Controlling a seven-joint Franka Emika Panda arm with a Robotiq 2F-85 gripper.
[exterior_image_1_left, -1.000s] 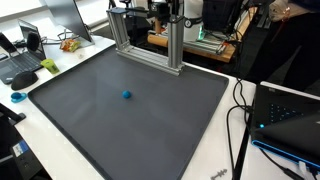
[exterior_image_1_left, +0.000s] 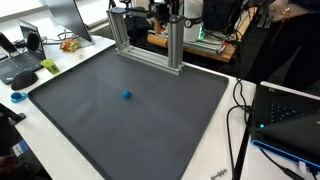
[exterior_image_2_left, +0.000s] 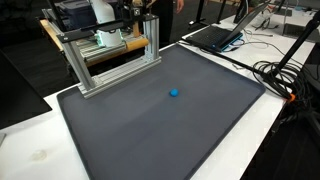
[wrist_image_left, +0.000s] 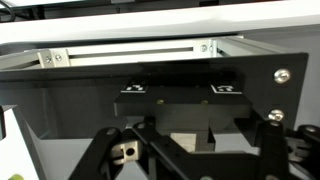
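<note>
In the wrist view my gripper has its dark fingers spread apart, so it is open. A black part (wrist_image_left: 180, 103) with white corner marks shows in front of the fingers, against a black bar (wrist_image_left: 75, 80). Whether the fingers touch that part cannot be made out. A small blue object (exterior_image_1_left: 127, 94) lies alone on the grey mat (exterior_image_1_left: 90, 125), well away from the gripper; the second exterior view shows the same blue object (exterior_image_2_left: 174, 93) right of the mat's middle.
A silver metal frame (exterior_image_2_left: 120, 77) stands along one mat edge. Small yellow and blue items (exterior_image_1_left: 18, 97) lie on the white table left of the mat. At the right sits a black case (exterior_image_1_left: 285, 120) with cables (exterior_image_1_left: 238, 105) beside it. Most of the mat is bare.
</note>
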